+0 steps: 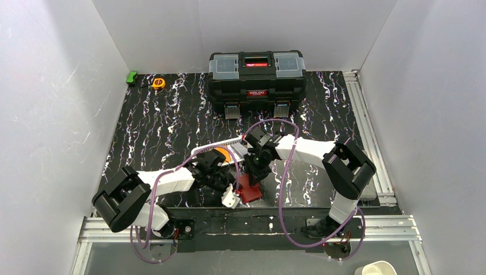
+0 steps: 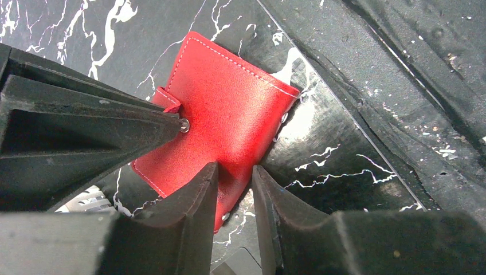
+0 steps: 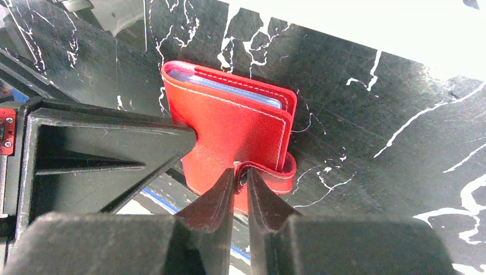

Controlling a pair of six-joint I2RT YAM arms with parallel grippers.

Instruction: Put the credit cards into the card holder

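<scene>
The red card holder [image 1: 250, 189] lies near the table's front edge, between both grippers. In the left wrist view, my left gripper straddles the folded edge of the red holder [image 2: 229, 109], with red leather pinched between its fingertips. From the right, my right gripper is shut on the holder's short strap, close to the metal snap [image 2: 184, 125]. The strap [image 3: 269, 175] curls away from the holder's face. Inside the holder's opening, a pale bluish clear layer [image 3: 229, 90] shows; whether it is a card or a sleeve I cannot tell.
A white tray [image 1: 199, 151] with an orange round thing [image 1: 222, 154] and a grey piece [image 1: 239, 150] sits just behind the grippers. The black toolbox [image 1: 257, 83] stands at the back. Orange tape [image 1: 159, 83] lies back left. Table right of centre is mostly clear.
</scene>
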